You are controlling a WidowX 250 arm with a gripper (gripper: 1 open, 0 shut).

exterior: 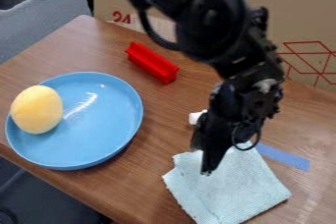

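Observation:
The black gripper (pixel 210 154) points down at the upper edge of a folded pale blue cloth (pixel 230 191) at the lower right, its tips low by the cloth. The gripper looks shut; whether any cloth is between the fingers cannot be made out. A white tube (pixel 196 118) behind the gripper is mostly hidden by it.
A blue plate (pixel 85 149) with a yellow rounded object (pixel 37 108) is at the left. A red block (pixel 152 62) lies at the back. A blue tape strip (pixel 286 157) is on the wooden table at right. A cardboard box (pixel 296 36) stands behind.

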